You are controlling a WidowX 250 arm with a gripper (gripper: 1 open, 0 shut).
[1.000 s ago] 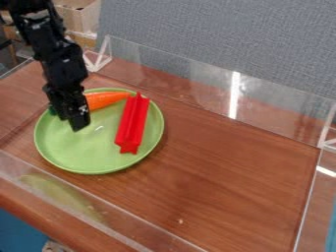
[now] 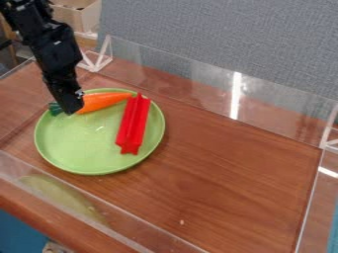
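Observation:
A green plate (image 2: 93, 148) sits on the wooden table's left half. On it lie an orange carrot (image 2: 103, 100), its green top toward the upper left, and a red oblong object (image 2: 133, 124) on the plate's right side. My black gripper (image 2: 69, 103) reaches down from the upper left to the carrot's left end, above the plate's rim. Its fingertips are small and dark here, and I see nothing clearly held between them.
Clear low panels edge the table (image 2: 224, 188), with a grey wall behind. Cardboard boxes (image 2: 77, 16) stand at the back left. The table's right half is clear.
My gripper has moved up and to the left, from over the plate to near the carrot's leafy end. The plate and the objects on it look unmoved.

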